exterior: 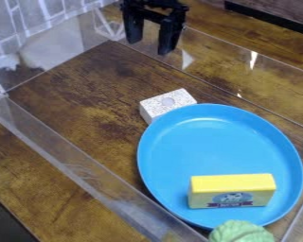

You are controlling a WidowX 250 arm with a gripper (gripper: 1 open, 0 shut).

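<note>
My black gripper (151,28) hangs at the top centre, above the back of the clear-walled area, its two fingers pointing down and apart, with nothing visible between them. A white speckled block (167,106) lies on the wooden surface just behind a blue plate (212,144). On the plate's near part rests a yellow box (230,190) with a printed side. A green lumpy object (241,233) sits at the bottom right edge, partly out of frame.
Clear plastic walls (41,132) border the wooden work surface (79,104). The left and back-left part of the surface is bare. A white curtain hangs at the top left.
</note>
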